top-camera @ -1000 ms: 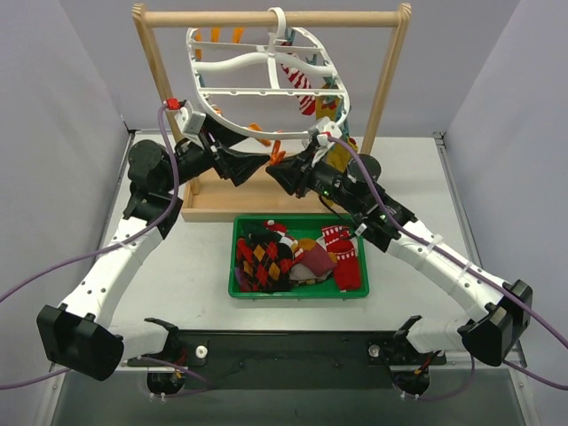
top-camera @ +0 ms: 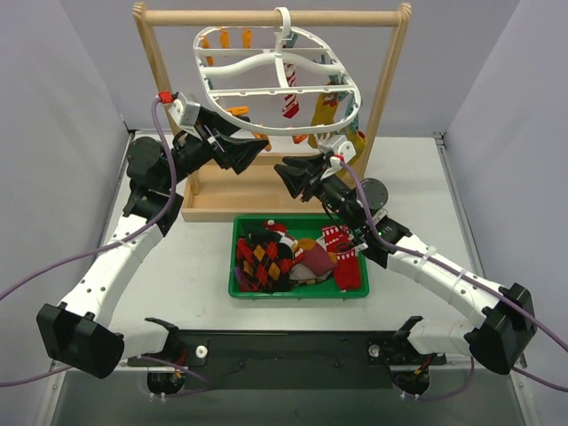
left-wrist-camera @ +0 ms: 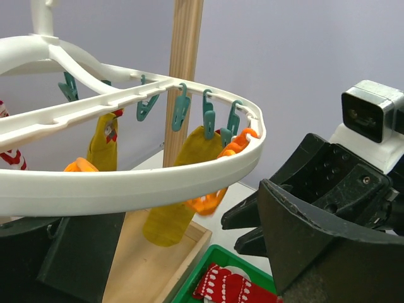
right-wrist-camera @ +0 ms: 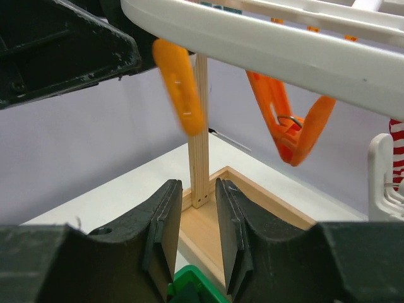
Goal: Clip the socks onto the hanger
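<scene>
The white hanger (top-camera: 280,90) hangs from a wooden frame, with yellow socks (left-wrist-camera: 103,144) and a striped sock (top-camera: 290,96) among orange and teal clips (left-wrist-camera: 180,107). My left gripper (top-camera: 248,151) stands open beside the hanger's front left, nothing visible between its fingers. My right gripper (top-camera: 294,174) is below the hanger's front rim, below orange clips (right-wrist-camera: 297,136) in its wrist view; its two fingertips are close together with a narrow gap and nothing visible between them.
The green bin (top-camera: 299,294) of loose socks sits on the table below. A wooden tray (top-camera: 222,193) stands at the frame's base. The table is clear to either side (top-camera: 155,283).
My right gripper has moved slightly right, away from the front orange clip. The hanger has swung slightly to the right. The left arm has barely moved.
</scene>
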